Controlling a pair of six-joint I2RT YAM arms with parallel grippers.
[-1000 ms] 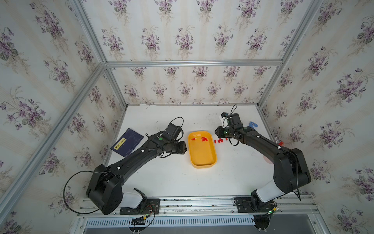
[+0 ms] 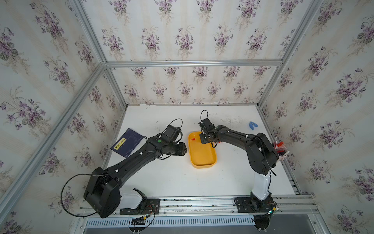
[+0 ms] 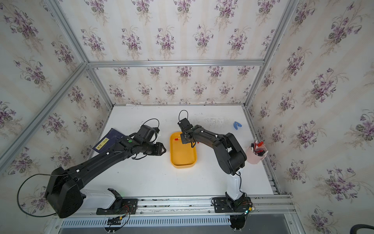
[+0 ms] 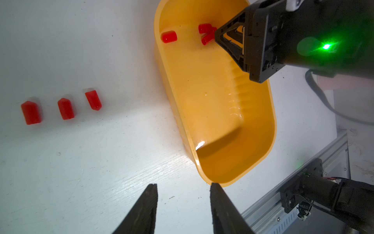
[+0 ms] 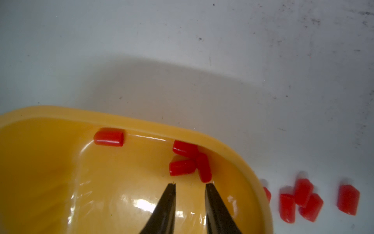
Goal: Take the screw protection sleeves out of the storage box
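Note:
The yellow storage box (image 2: 204, 167) stands mid-table. In it, one red sleeve (image 5: 109, 138) lies alone at the far wall, while a cluster of three red sleeves (image 5: 183, 167) touches near the far right corner. My right gripper is over the box just short of that cluster, its fingers (image 5: 168, 206) apart with nothing between them. Left of the box, my left gripper hangs above bare table, its fingers (image 4: 147, 206) apart and empty. Three red sleeves (image 4: 65, 108) lie in a row on the table on that side.
Several more red sleeves (image 5: 303, 192) lie on the table right of the box. A dark blue case (image 2: 127, 142) sits at the left edge, a blue object (image 2: 252, 125) at the back right, and a pink cup of tools (image 3: 256, 152) at the right edge.
My right gripper has swung left from above the loose sleeves right of the box to over the box's far end. The left arm has barely moved.

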